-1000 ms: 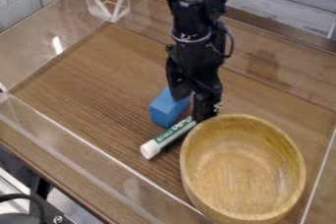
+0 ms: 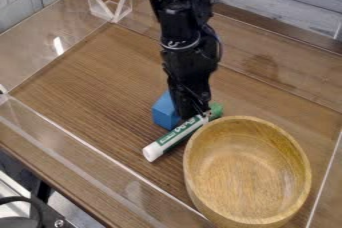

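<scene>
A black robot arm reaches down from the top to the middle of the view, where its gripper (image 2: 201,109) hangs low over a blue block (image 2: 167,112) and a white marker with a green label (image 2: 171,140). The fingertips are dark and close together at the marker's upper end; whether anything is between them is hard to see. The marker lies diagonally beside a yellow bowl (image 2: 247,177), partly behind the gripper at its far end. The block is partly hidden by the gripper.
The wooden table (image 2: 80,102) is clear to the left. A white frame-like object (image 2: 107,2) stands at the back left. The bowl fills the lower right.
The gripper has moved left, over the block and the marker's upper end, covering more of the block. The bowl stays in place.
</scene>
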